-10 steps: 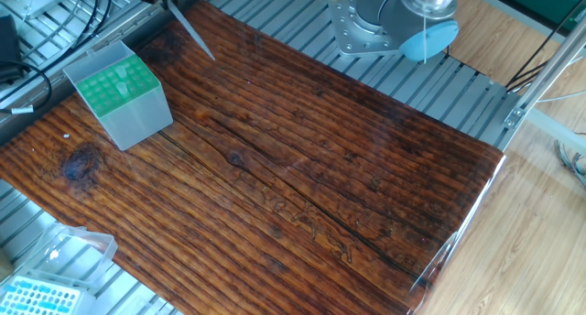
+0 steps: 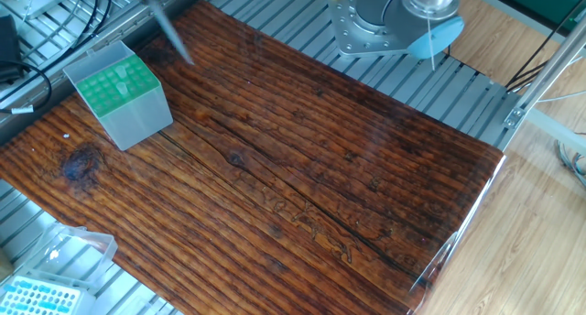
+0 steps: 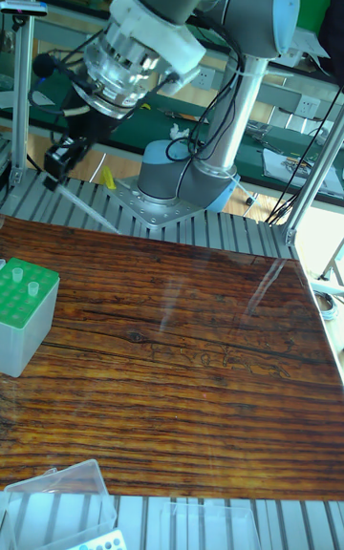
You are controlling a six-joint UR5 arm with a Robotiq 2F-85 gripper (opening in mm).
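A thin, pale, tapered rod (image 2: 170,28) slants down from my gripper at the top of exterior view 2; only a dark piece of the gripper shows there. In exterior view 3 my black gripper (image 3: 53,175) is shut on the upper end of this rod (image 3: 90,209), which points down and to the right, in the air. A frosted box (image 2: 137,123) with a green perforated top (image 2: 108,88) stands on the wooden board (image 2: 302,159), to the left. Two clear tips (image 2: 121,71) stick up out of its top. The rod hangs apart from the box.
A clear lid (image 2: 87,251) and a white rack with blue pieces (image 2: 41,297) lie off the board at the lower left. My arm's base (image 3: 183,183) stands behind the board. Most of the board's middle and right is bare.
Over the last second the rod moved slightly left in exterior view 2. Since then it has gone left. The box has stayed put.
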